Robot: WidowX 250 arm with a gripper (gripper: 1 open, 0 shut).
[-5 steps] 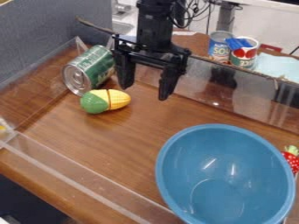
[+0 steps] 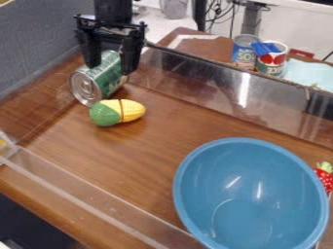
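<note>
My black gripper is open at the top left, its fingers over and around the upper end of a green can lying on its side by the grey wall; whether they touch it I cannot tell. Just in front of the can lies a toy corn cob in green and yellow. A large blue bowl stands at the lower right of the wooden surface.
Clear low barriers edge the surface. A strawberry sits right of the bowl. Behind the back barrier stand two cans. The middle of the surface is clear.
My gripper has moved left from above the middle of the back area to over the green can. The can, corn and bowl appear unmoved.
</note>
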